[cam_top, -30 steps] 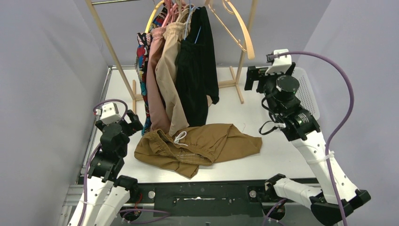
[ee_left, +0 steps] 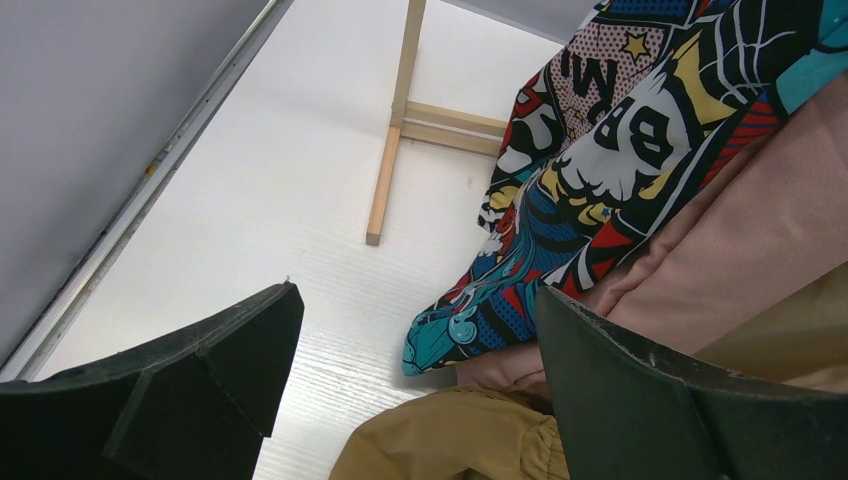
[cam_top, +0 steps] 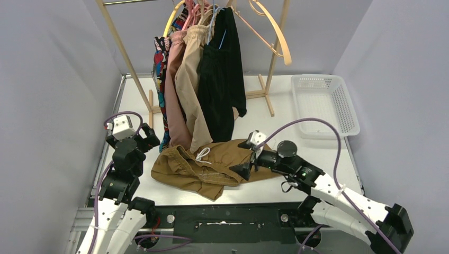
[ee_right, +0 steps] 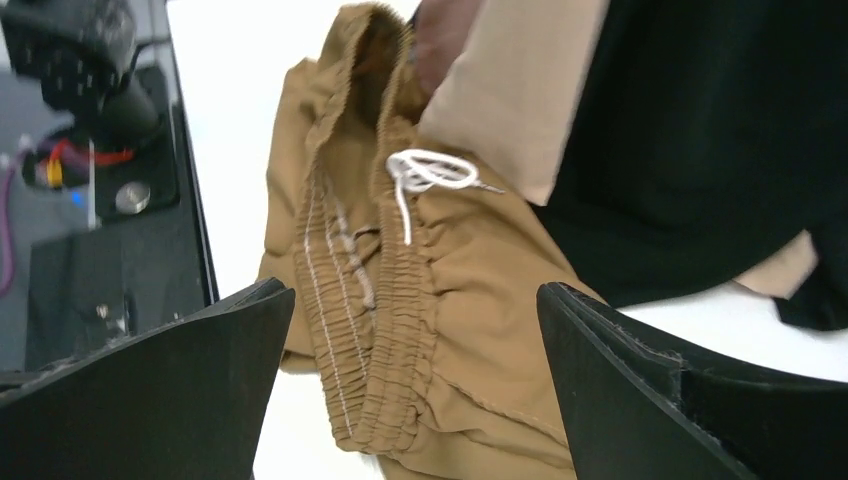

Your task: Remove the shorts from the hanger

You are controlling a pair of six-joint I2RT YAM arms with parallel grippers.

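Brown shorts (cam_top: 233, 159) with a white drawstring lie crumpled on the white table, in front of the hanging clothes. A bare wooden hanger (cam_top: 275, 39) hangs at the right end of the rack. My right gripper (cam_top: 241, 157) is open over the shorts; in the right wrist view their elastic waistband (ee_right: 400, 340) shows between the spread fingers. To the left of the shorts, my left gripper (cam_top: 129, 138) is also open, its fingers (ee_left: 210, 390) apart with nothing held. The right arm hides the right end of the shorts.
Patterned (cam_top: 161, 69), pink (cam_top: 177, 100), beige (cam_top: 191, 79) and black (cam_top: 217, 90) garments hang on the wooden rack, close behind the shorts. An empty white basket (cam_top: 347, 108) stands at the back right. Clear table lies between rack and basket.
My right gripper has come from near the basket, forward and left, to over the shorts, turning leftward. The bare hanger sways slightly. My left arm and the shorts stay still.
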